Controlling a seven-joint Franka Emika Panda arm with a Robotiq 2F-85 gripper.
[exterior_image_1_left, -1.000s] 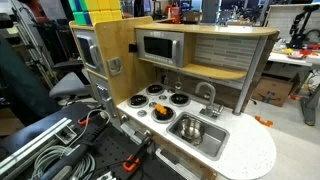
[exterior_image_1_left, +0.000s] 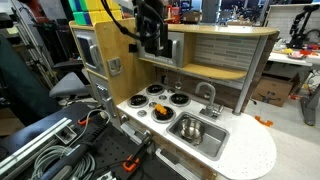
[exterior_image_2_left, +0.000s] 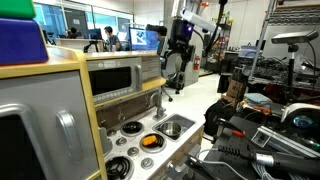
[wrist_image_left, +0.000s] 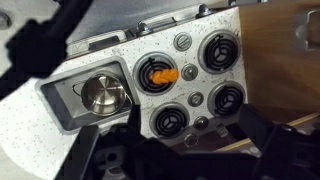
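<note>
My gripper is open, its two dark fingers wide apart at the bottom of the wrist view with nothing between them. In exterior view 1 the gripper (exterior_image_1_left: 152, 50) hangs high above the toy kitchen counter, in front of the microwave. An orange object (wrist_image_left: 163, 76), lumpy in outline, lies on a coil burner near the sink; the same orange thing (exterior_image_2_left: 147, 142) shows in exterior view 2. A shiny metal pot (wrist_image_left: 102, 95) sits in the sink (exterior_image_1_left: 212, 143), well below the gripper.
A tall faucet (exterior_image_1_left: 208, 97) rises behind the sink. Several other burners (exterior_image_1_left: 180, 99) look empty. The microwave (exterior_image_2_left: 115, 80) and a wooden shelf (exterior_image_1_left: 220, 72) stand over the counter's back. White countertop (exterior_image_1_left: 245, 150) right of the sink is bare.
The arm and gripper have come into exterior view 1 from the top, now hanging before the microwave. The orange object and the pot have stayed in place.
</note>
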